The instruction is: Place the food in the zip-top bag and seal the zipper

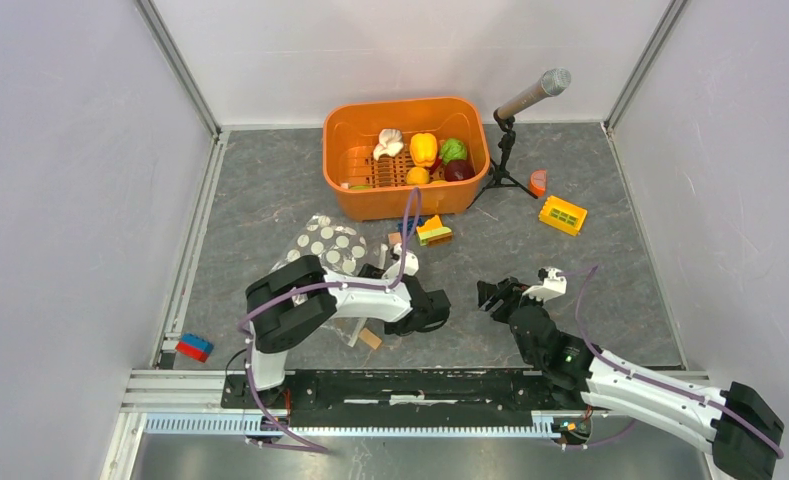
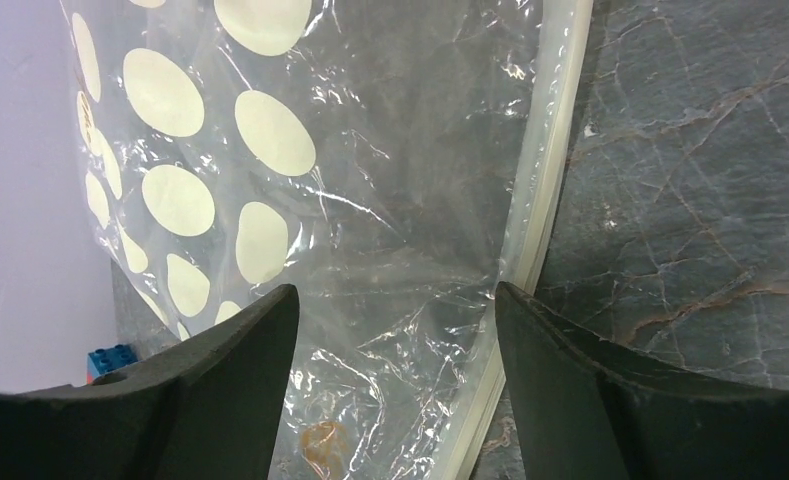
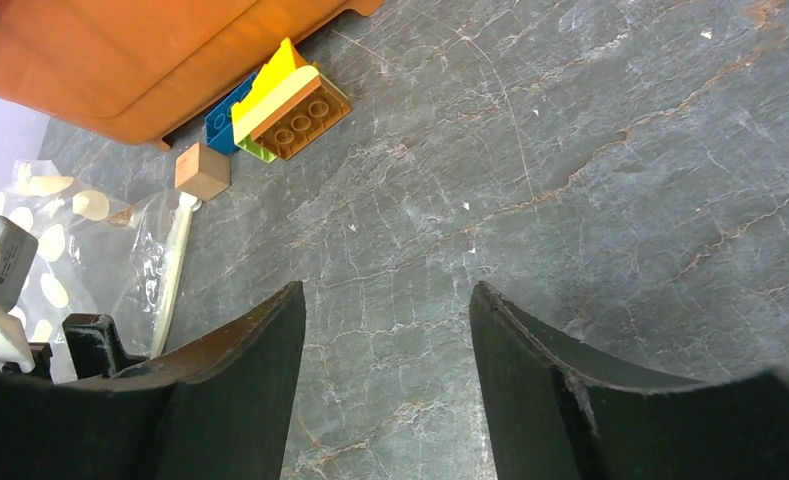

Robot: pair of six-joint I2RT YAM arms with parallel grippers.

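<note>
The clear zip top bag (image 1: 320,240) with pale dots lies on the grey mat at left, its zipper strip (image 2: 550,140) along its right edge. My left gripper hangs low over the bag, fingers apart, the zipper strip beside the right finger; whether it touches is unclear. My right gripper stands open over bare mat at the right. The food, including garlic (image 1: 388,142), a yellow pepper (image 1: 423,149), a green pepper (image 1: 453,150) and a dark purple item (image 1: 458,170), sits in the orange basket (image 1: 370,203) at the back.
Colored blocks (image 1: 434,231) and a wooden cube (image 3: 202,172) lie before the basket. A microphone stand (image 1: 505,160), a yellow crate (image 1: 563,214) and a red item (image 1: 538,182) are at right; a red-blue brick (image 1: 194,347) at front left. The mid-right mat is clear.
</note>
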